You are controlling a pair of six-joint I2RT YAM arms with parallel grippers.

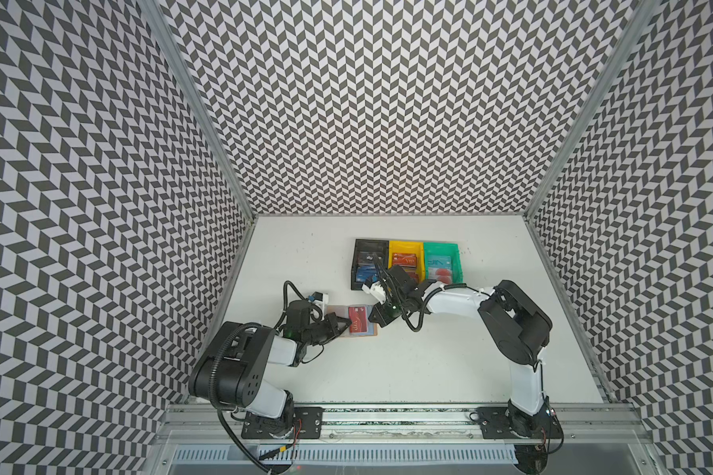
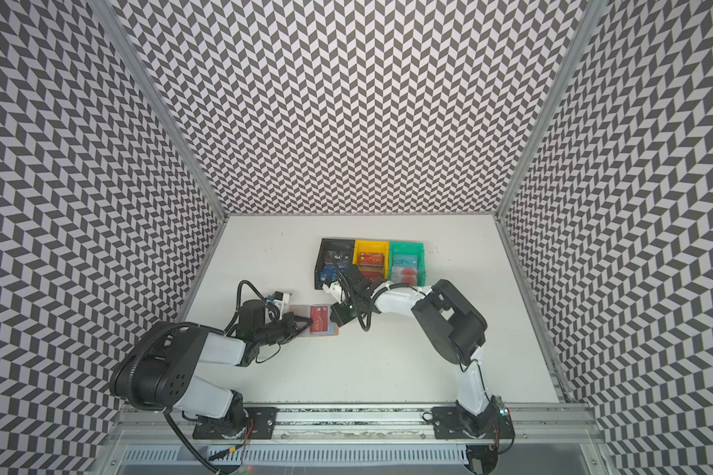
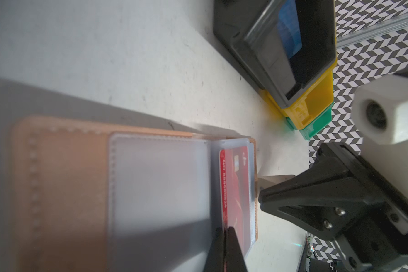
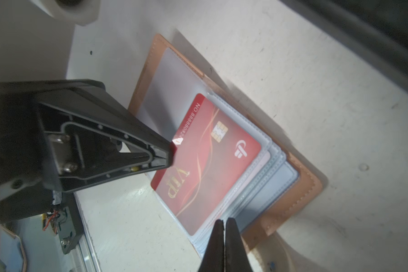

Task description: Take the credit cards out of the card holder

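The tan card holder (image 4: 303,190) lies open on the white table, a red VIP card (image 4: 206,167) in its clear sleeve on top of several other sleeves. My left gripper is shut at the long, numbered edge of the red card; whether the card's edge is between its fingertips is unclear. In the right wrist view that gripper reaches from the left onto this edge. My right gripper is shut, just beside the holder's other side, with nothing seen between its fingers.
Behind the holder stand three joined trays with cards: black (image 1: 359,247), yellow (image 1: 406,247) and green (image 1: 442,247). My right arm crosses in front of them. The table's front and right are clear.
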